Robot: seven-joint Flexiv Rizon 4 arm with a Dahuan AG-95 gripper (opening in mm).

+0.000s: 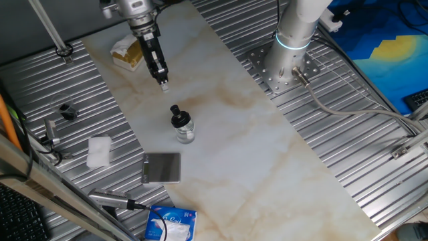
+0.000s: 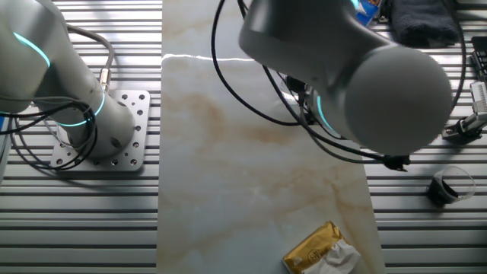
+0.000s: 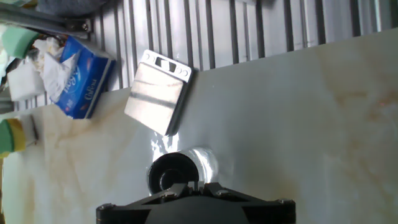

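Note:
A clear glass bottle [image 1: 185, 132] with a black dropper-like cap [image 1: 179, 118] stands upright on the marble-patterned board [image 1: 227, 154]. From above, the wrist view shows its round black top [image 3: 168, 176] just beyond the fingertips. My gripper [image 1: 164, 86] hangs behind and above the bottle, apart from it and pointing down. In the wrist view the gripper is shut, its fingers together with no object visible between them. The arm hides both bottle and gripper in the other exterior view.
A flat metal scale [image 1: 161, 168] lies by the board's edge, near a blue tissue pack [image 1: 179, 217]. A gold tissue pack [image 1: 128, 53] sits at the far end. A clear cup [image 1: 67, 109] stands off the board. Right of the bottle the board is clear.

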